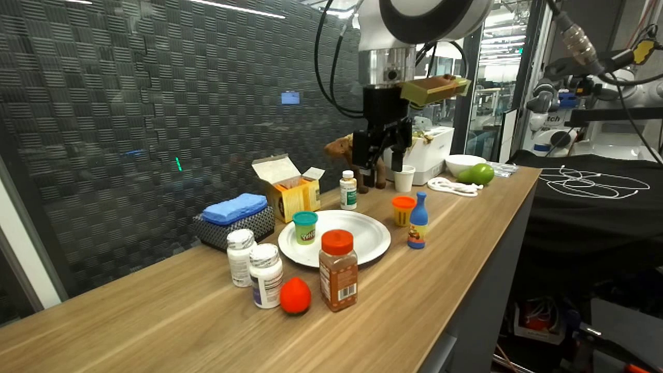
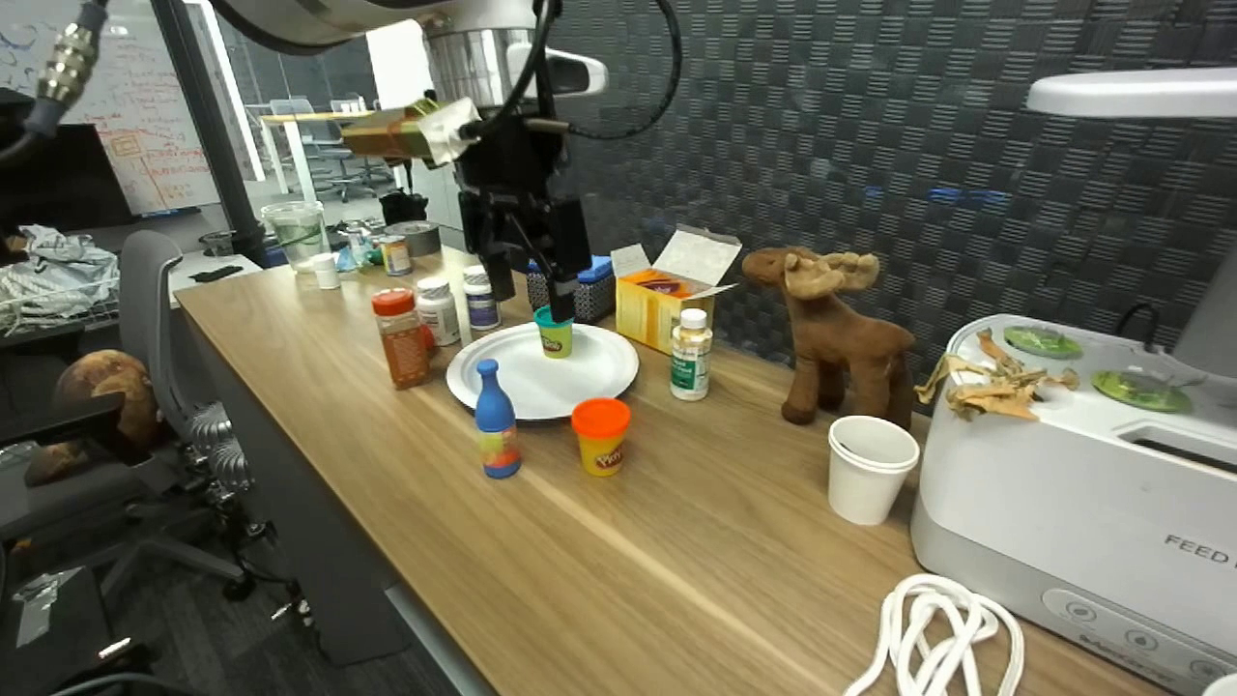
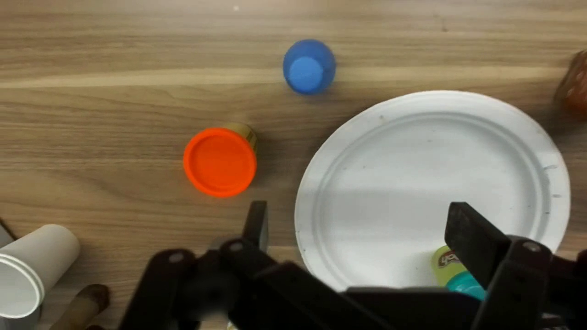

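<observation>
My gripper stands open above the table, with nothing held between its fingers. In the wrist view the white plate (image 3: 385,220) spreads below and between them. On the plate stands a Play-Doh tub with a teal lid (image 2: 556,338), partly hidden behind one finger in the wrist view. An orange-lidded Play-Doh tub (image 3: 220,162) is upright on the bare wood beside the plate. Close by it, a blue bottle (image 1: 417,220) stands upright. In exterior view 1 the gripper (image 1: 380,169) hangs higher than these objects, touching none of them.
Behind the plate are a yellow box (image 2: 649,307), a white pill bottle (image 2: 690,358) and a plush moose (image 2: 835,331). A spice jar (image 1: 339,273), a red ball-like object (image 1: 295,296) and two white bottles crowd its near side. A paper cup (image 2: 867,470) stands by the white appliance (image 2: 1044,499).
</observation>
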